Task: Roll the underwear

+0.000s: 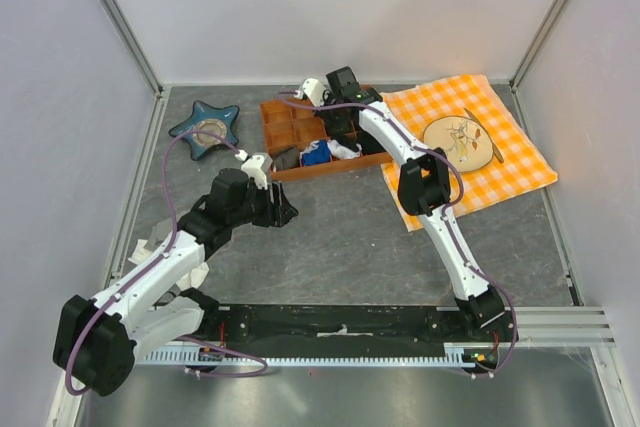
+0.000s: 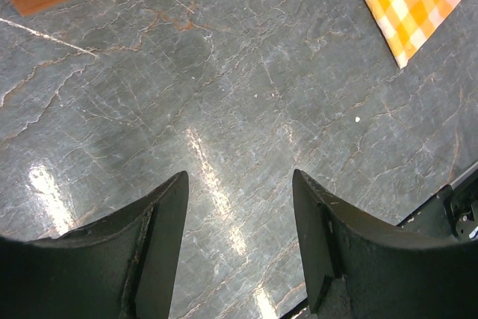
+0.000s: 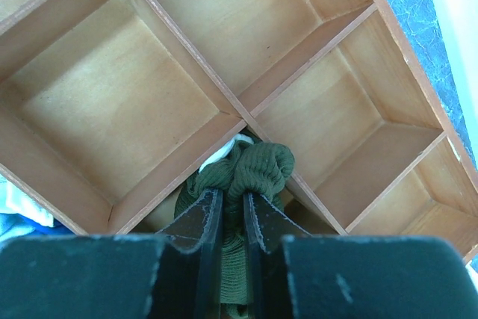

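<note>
A dark green ribbed cloth (image 3: 263,166), bunched into a roll, is pinched by my right gripper. It sits over a compartment of the wooden divided box (image 1: 283,130), against the dividers; a bit of white cloth (image 3: 222,152) shows behind it. The cloth's lower end is partly hidden by the fingers. My left gripper hangs above bare table, its fingers apart and nothing between them, in front of the box.
Blue cloth (image 1: 316,153) and white cloth (image 1: 344,149) lie in the front compartments; several others are empty. A star-shaped blue dish (image 1: 205,129) stands left. On the right, a plate (image 1: 457,142) rests on a checked cloth (image 1: 440,97). The table's middle is clear.
</note>
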